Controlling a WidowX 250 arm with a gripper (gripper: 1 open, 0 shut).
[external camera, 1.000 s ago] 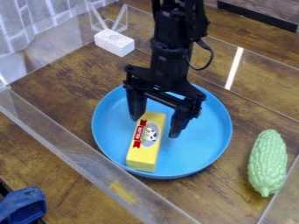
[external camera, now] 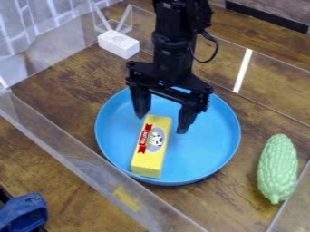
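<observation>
A black gripper [external camera: 165, 111] hangs over a blue plate [external camera: 204, 158], its two fingers spread wide apart and open. Its left finger points down beside the top of a yellow carton with a cow label [external camera: 150, 156], which lies on the plate. The right finger is over bare plate to the right of the carton, with nothing held between them.
A green corn-like object [external camera: 277, 168] lies on the wooden table at the right. A white block [external camera: 119, 42] sits at the back left, and a blue item [external camera: 20, 214] at the lower left corner. Clear plastic walls edge the table.
The gripper has risen slightly from the plate and carton. The carton and plate have not visibly moved.
</observation>
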